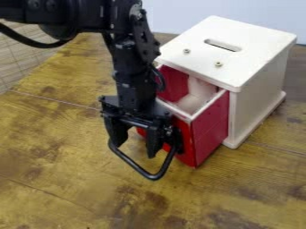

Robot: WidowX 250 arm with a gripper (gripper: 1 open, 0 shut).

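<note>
The black robot arm reaches down from the top left, and its gripper (141,134) is low at the front of a white wooden box (257,100), beside its red drawer (208,131). The drawer is pulled out, with a pale, empty-looking interior partly hidden by the arm. The gripper's fingers sit against or just left of the drawer front; I cannot tell whether they hold anything or how wide they stand. The drawer's black handle sticks out below the gripper.
The wooden table (66,170) is clear at the left and front. A pale wall stands behind the box, and a tiled surface lies beyond the table's left edge.
</note>
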